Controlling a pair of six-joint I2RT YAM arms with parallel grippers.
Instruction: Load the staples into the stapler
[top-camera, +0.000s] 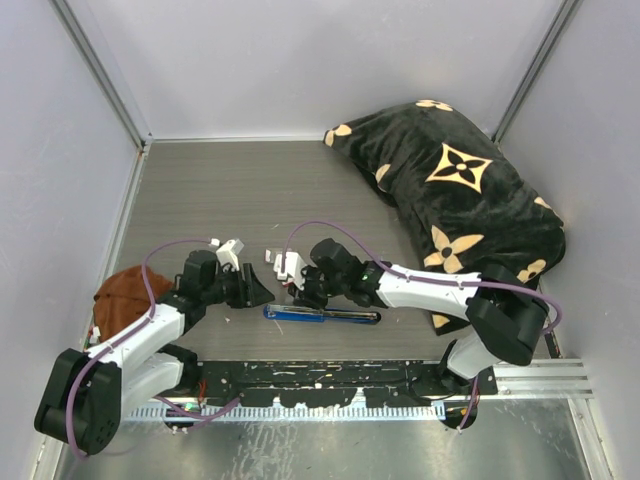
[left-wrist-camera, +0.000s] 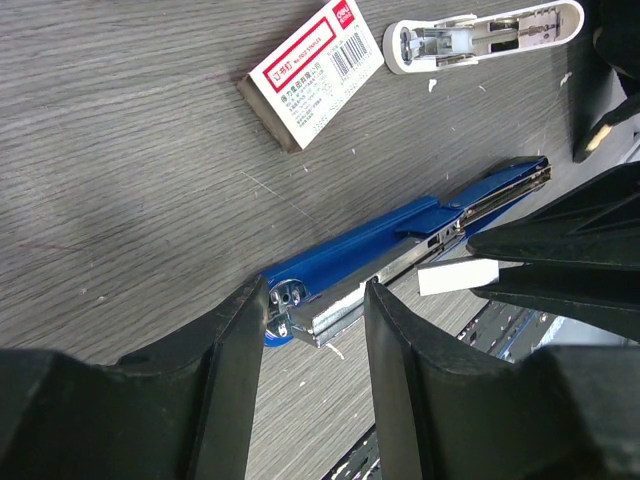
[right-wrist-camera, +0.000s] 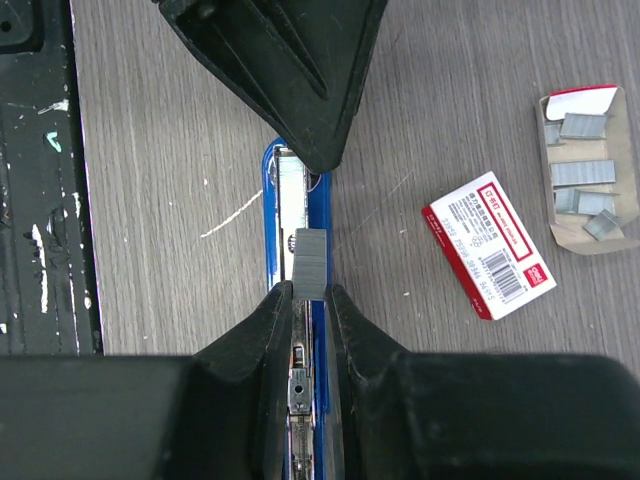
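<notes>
An opened blue stapler lies along the table, its metal staple channel exposed. My right gripper is shut on a small grey strip of staples, which it carries above the channel; the strip shows white in the left wrist view. Whether strip and channel touch cannot be told. At the stapler's left end my left gripper stands part open, with the channel's end seen between its fingers and nothing held.
Beside the stapler lies a red and white staple box. An open tray holds several staple strips. A white stapler-like device lies beyond. A dark patterned cushion fills the right rear; the rear left table is clear.
</notes>
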